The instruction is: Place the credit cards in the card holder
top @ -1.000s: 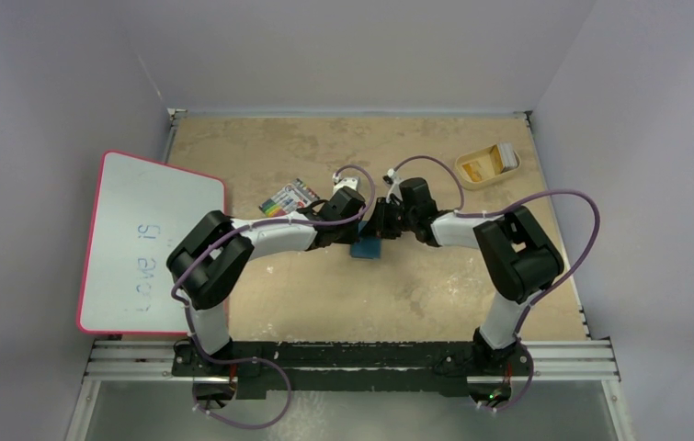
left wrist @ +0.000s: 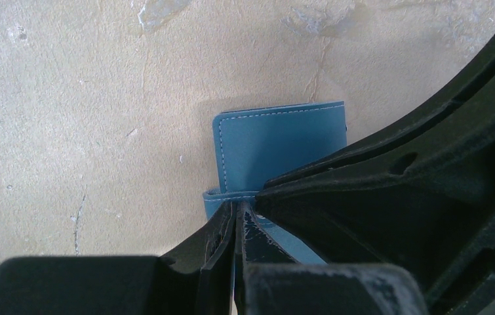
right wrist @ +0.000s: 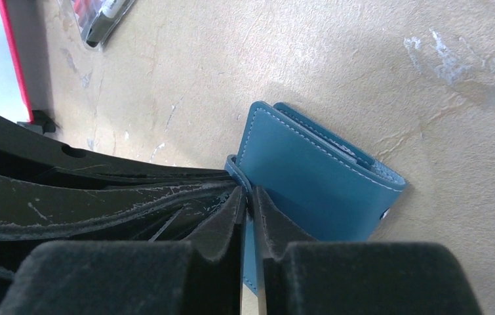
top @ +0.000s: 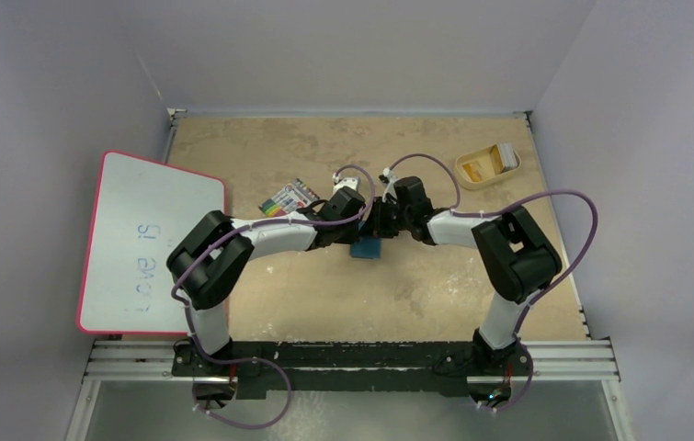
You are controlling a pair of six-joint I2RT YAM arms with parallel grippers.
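Note:
The blue stitched card holder lies near the table's middle, partly covered by both grippers. My left gripper is shut at the pocket's rim, with the rim's thin edge running in at its fingertips. From the other side, my right gripper meets the same raised rim. Its fingers stand very close together, and whether they are fully shut on the edge is unclear. In the top view an oval tray at the back right holds a pale stack and an orange piece, perhaps cards.
Left of the arms stands a whiteboard with a red frame. A pack of coloured markers lies behind the left arm, and a small white item sits behind the grippers. The table's front is clear.
Over the last second my right gripper has shifted slightly left over the card holder. My left arm and the holder look unmoved.

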